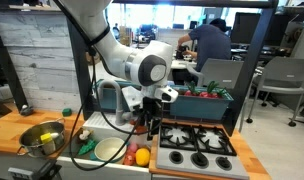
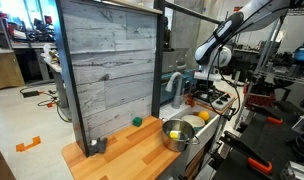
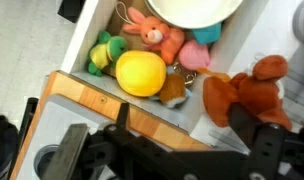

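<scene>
My gripper stands open at the bottom of the wrist view, its dark fingers wide apart. An orange-brown plush toy (image 3: 254,90) lies at the right there, partly covered by the right finger; whether they touch I cannot tell. In the open compartment beyond lie a yellow round toy (image 3: 140,73), an orange plush (image 3: 158,32), a green-and-yellow toy (image 3: 106,50) and a small brown piece (image 3: 173,90). A pale bowl (image 1: 109,149) is beside them. In exterior view 1 the white arm (image 1: 142,68) reaches over the back of the counter.
A gas stove (image 1: 197,150) stands right of the compartment. To the left, a metal pot (image 1: 40,139) sits on the wooden counter (image 2: 120,160). Behind the arm is a blue planter box (image 1: 202,108) with red items. A grey faucet (image 2: 178,84) rises at the back.
</scene>
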